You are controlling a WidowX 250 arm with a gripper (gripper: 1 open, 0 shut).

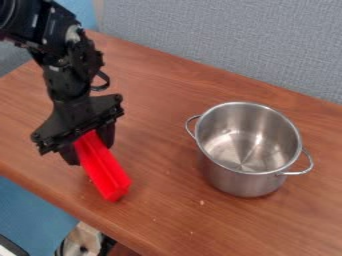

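My gripper (83, 135), black, hangs over the left part of the wooden table, down around the upper end of a red elongated block (104, 172). The block slants toward the near edge, its top end between or under the fingers; whether they are closed on it is hard to tell. A steel pot (247, 150) with two handles stands to the right, apart from block and gripper.
The wooden table (201, 75) is clear behind the pot and between pot and gripper. A grey textured wall (227, 40) runs along the back. The table's near-left edge lies close below the red block.
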